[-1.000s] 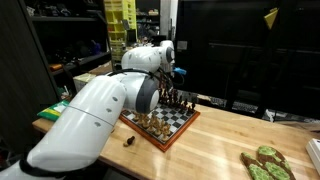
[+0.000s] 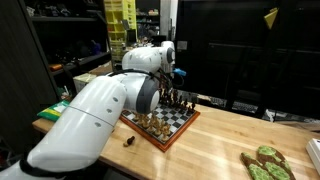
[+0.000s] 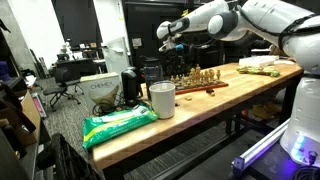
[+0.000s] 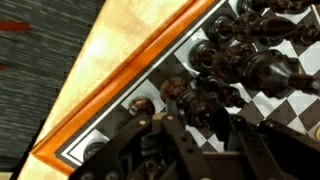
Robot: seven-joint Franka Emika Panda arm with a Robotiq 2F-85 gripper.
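My gripper is low over the edge rows of a wood-framed chessboard point(image 4: 110, 88), among dark pieces. Its fingers are shut on a dark chess piece point(image 4: 197, 100), seen from above; the piece's base is hidden, so I cannot tell whether it touches the board. Other dark pieces point(image 4: 245, 65) stand close beside it. In exterior view 1 the arm hides part of the board point(image 2: 182, 118), and the fingertips are hard to make out. Light pieces point(image 2: 155, 126) stand on the near side, dark pieces point(image 2: 182, 99) on the far side.
A small dark piece point(image 2: 129, 141) lies off the board on the wooden table point(image 2: 225, 135). Green patterned items point(image 2: 267, 163) are at the right. A white bin point(image 3: 162, 99) and a green package point(image 3: 115, 124) sit along the table edge. Bare table lies right of the board.
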